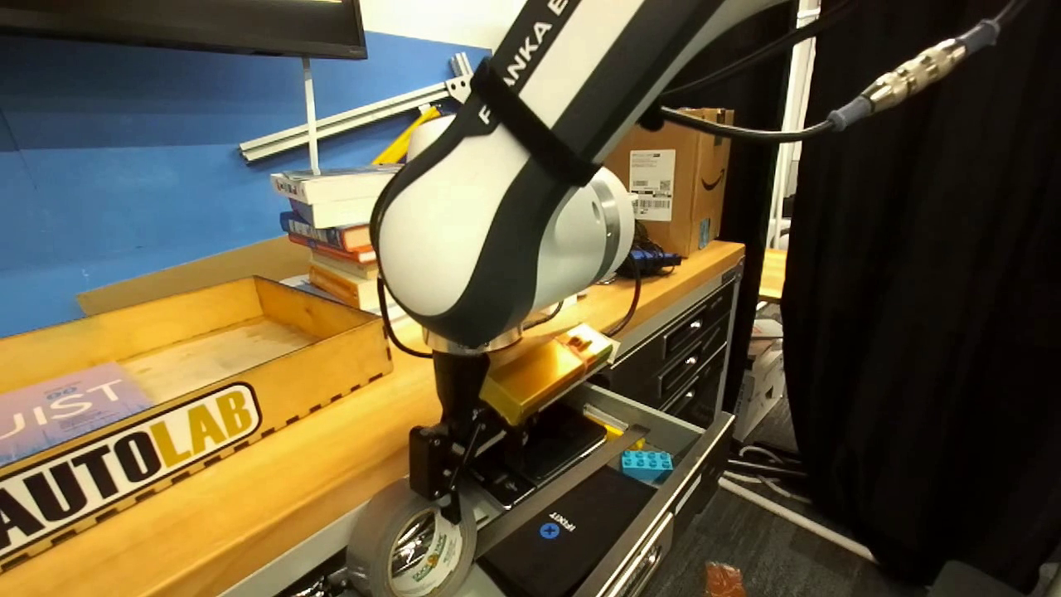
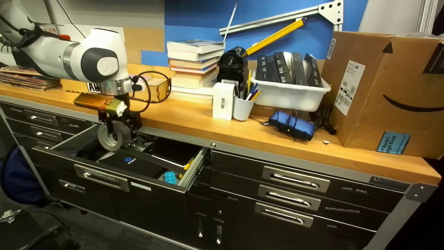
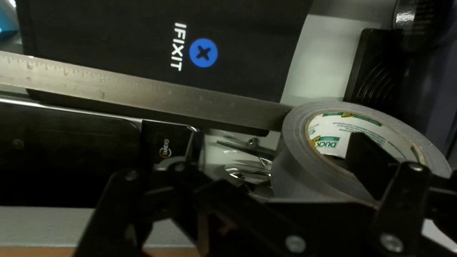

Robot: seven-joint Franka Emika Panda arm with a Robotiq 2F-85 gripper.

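Observation:
A grey roll of duct tape [image 1: 413,542] stands on edge in the open drawer [image 2: 62,146], its hole showing white inside with a Duck label. Right above it, my gripper [image 1: 465,487] points downward with its fingers apart. In the wrist view one of its fingers [image 3: 369,165] overlaps the hole of the tape roll [image 3: 295,158]; the other is to the left, outside the ring. Whether either finger touches the tape, I cannot tell. Part of the roll's lower edge is hidden behind the gripper's linkage.
Beside the roll lie a black IFIXIT pouch [image 3: 240,51], a steel ruler [image 3: 141,92], a black scale [image 3: 167,143] and loose metal pieces [image 3: 248,171]. A blue toy brick [image 2: 170,177] rests at the drawer's far end. The wooden counter [image 2: 183,121] edge runs close behind the gripper.

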